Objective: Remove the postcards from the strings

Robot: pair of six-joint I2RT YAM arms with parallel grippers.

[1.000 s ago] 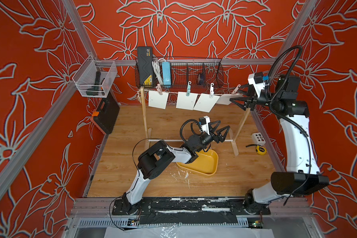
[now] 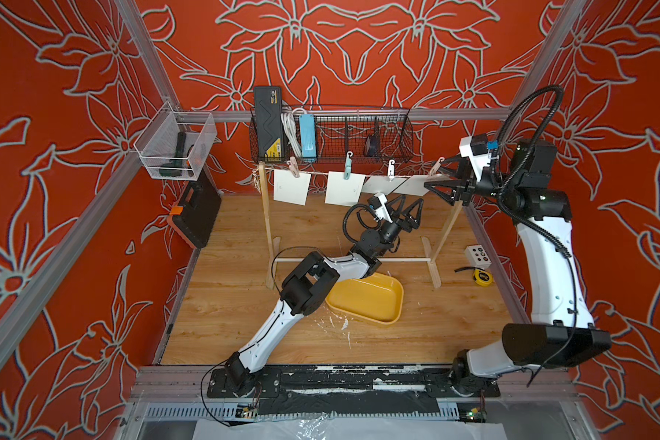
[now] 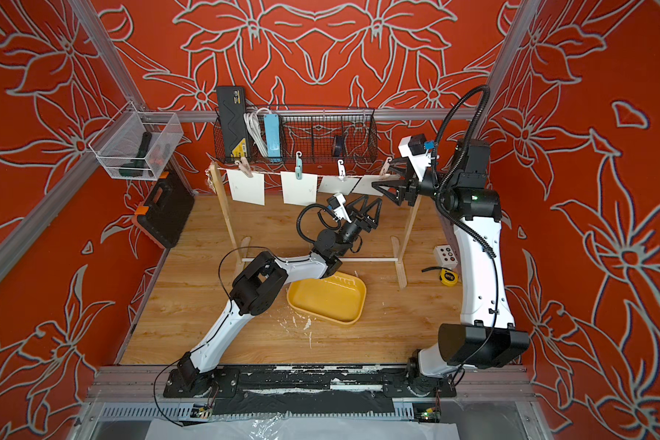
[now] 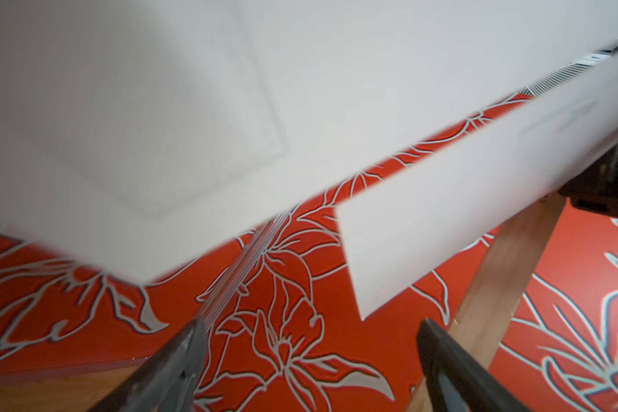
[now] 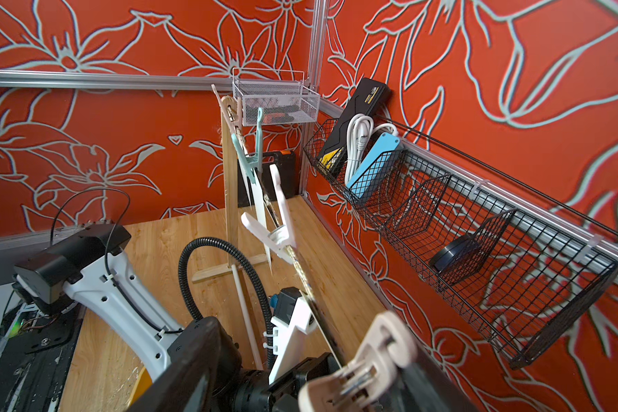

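Several white postcards hang by clothespins on the string: one at the far left [image 2: 292,187], one beside it [image 2: 344,188], a third [image 2: 377,184] and a rightmost one [image 2: 420,185]. My left gripper [image 2: 410,210] stands open below the two right-hand cards, nothing between its fingers. The third card fills the top of the left wrist view, tipped up close over the camera; the rightmost card [image 4: 453,199] shows past it. At the string's right end my right gripper is shut on a pink clothespin [image 5: 364,367].
A yellow tray [image 2: 399,311] lies on the table under the left arm. The wooden stand's posts [image 2: 447,227] hold the string. Behind it is a black wire basket [image 2: 359,139] on the wall. A tape measure [image 2: 481,277] and white socket block [image 2: 478,256] sit at right.
My left gripper has moved up and away from the table's front toward the cards. The third card has swung up from hanging to tilted, and the rightmost has shifted too. The right arm is nearly still.
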